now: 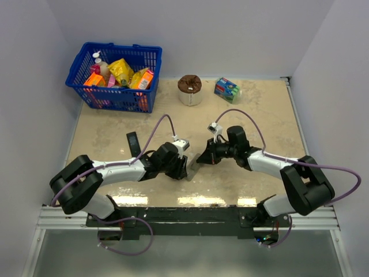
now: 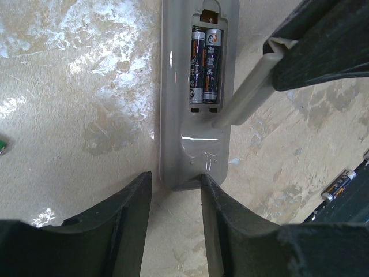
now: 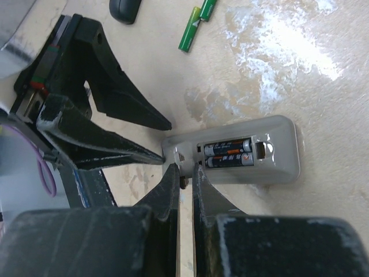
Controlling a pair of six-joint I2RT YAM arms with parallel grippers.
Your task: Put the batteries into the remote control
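The grey remote control lies back up on the table, two dark batteries side by side in its open compartment. My left gripper is shut on the remote's near end, seen also in the right wrist view as the black left gripper. In the left wrist view, my right gripper is shut on the thin grey battery cover, which slants down to the remote just beside the compartment. The right wrist view shows the right fingertips over the remote, the cover partly hidden between them.
Two green batteries lie loose on the table beyond the remote. Another dark battery rests by the table's front edge. A black slab lies left. The blue basket, brown-topped tub and green-blue pack stand at the back.
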